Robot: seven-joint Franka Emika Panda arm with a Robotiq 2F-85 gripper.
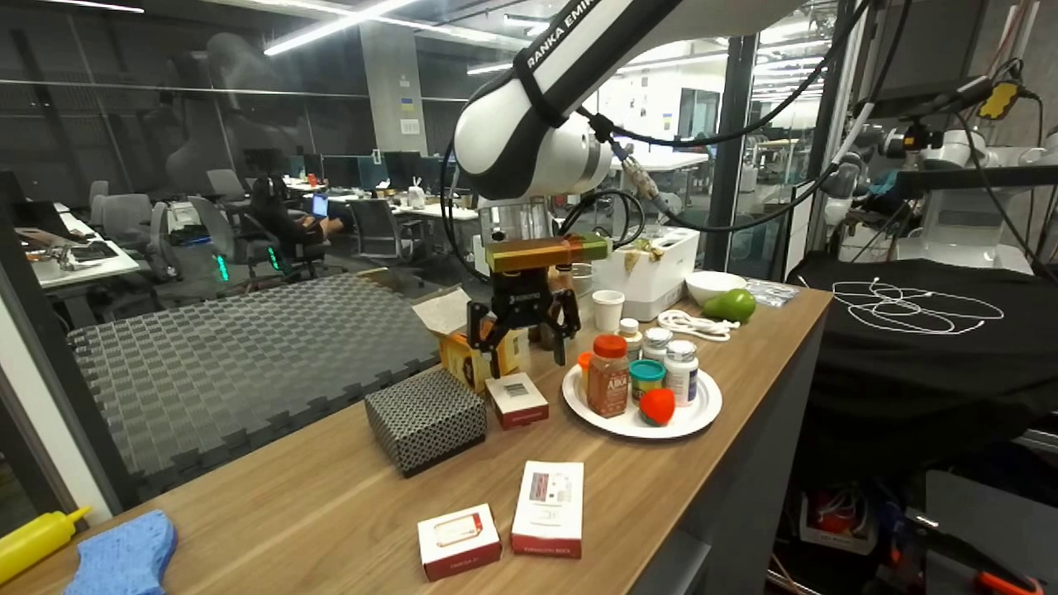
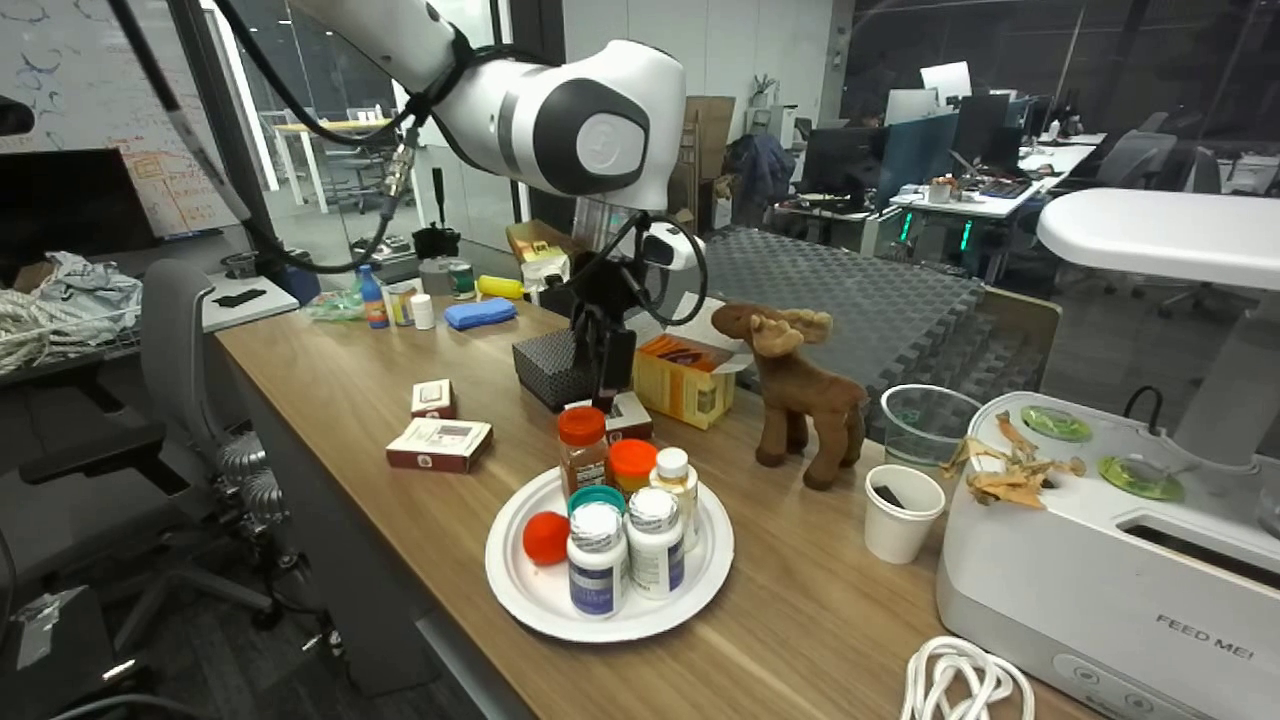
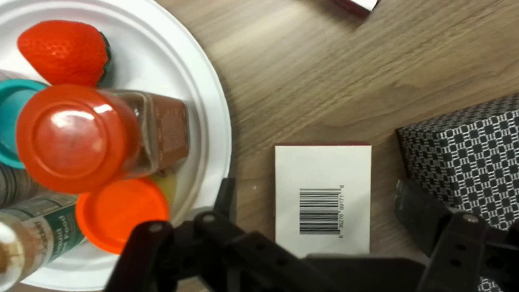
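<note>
My gripper (image 1: pixel 526 359) is open and empty, hanging above the small white box with dark red sides (image 1: pixel 518 398). In the wrist view that box (image 3: pixel 323 199) lies flat with its barcode up, between the two spread fingers. The left fingertip (image 3: pixel 226 197) appears over the edge of the white plate (image 3: pixel 214 121); the other is seen against the black patterned box (image 3: pixel 467 146). Two similar white and red boxes, a smaller one (image 1: pixel 459 541) and a longer one (image 1: pixel 550 507), lie nearer the front. In exterior view 2 the barcoded box (image 2: pixel 629 418) is partly hidden.
Bottles, a red-lidded spice jar (image 1: pixel 607 377) and a strawberry (image 1: pixel 656 406) crowd the plate. Behind stand an open yellow box (image 2: pixel 684 382), a brown toy moose (image 2: pixel 801 390) and a white cup (image 2: pixel 902 514). A blue sponge and a yellow bottle lie toward the front left.
</note>
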